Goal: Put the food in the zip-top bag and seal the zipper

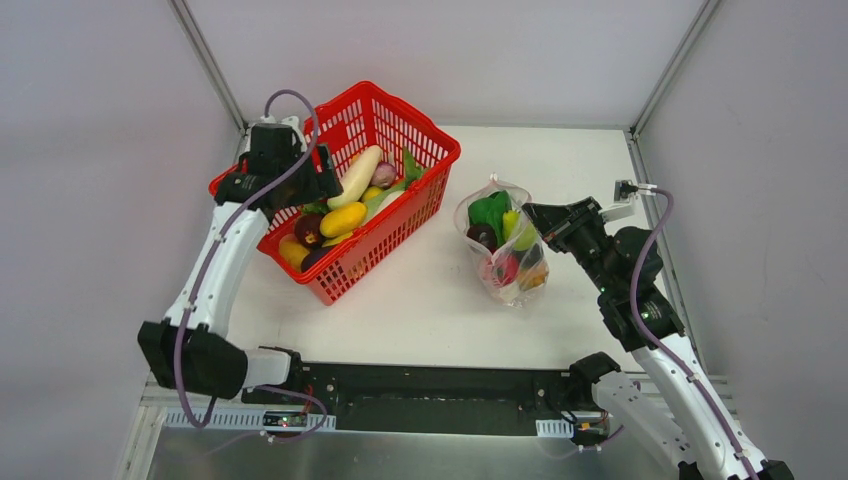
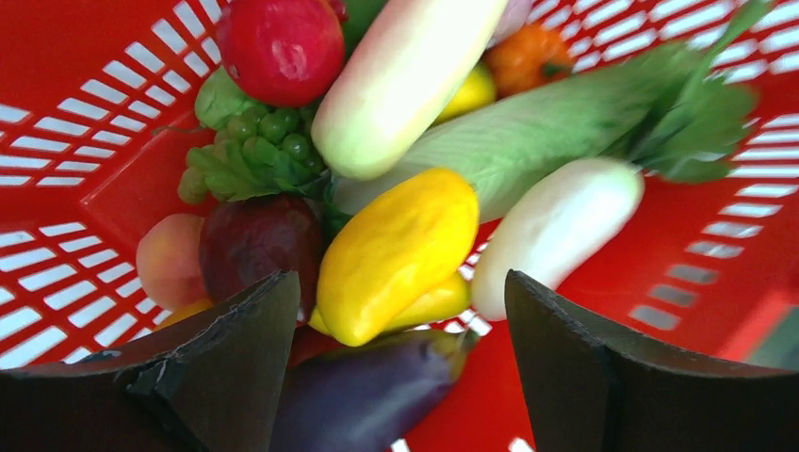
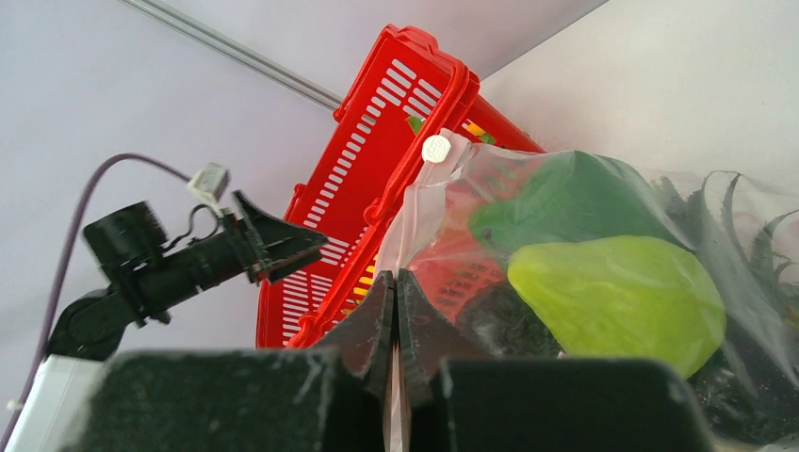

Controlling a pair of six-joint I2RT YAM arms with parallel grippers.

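Observation:
The red basket (image 1: 369,263) holds produce, including a yellow oblong item (image 2: 396,250), an eggplant (image 2: 367,391) and a pale gourd (image 2: 556,226). My left gripper hangs open over them, nothing held. On the table's right, the clear zip bag (image 1: 480,275) contains several items, among them a yellow-green piece (image 3: 612,297) and a dark green one. My right gripper is shut at the upper edge of the bag by its white slider (image 3: 435,148); the bag's rim runs down to its fingertips, apparently pinched between them.
The white table (image 1: 440,330) is clear in front of and between the basket and bag. Grey walls stand at the back and sides. The front edge borders a dark rail.

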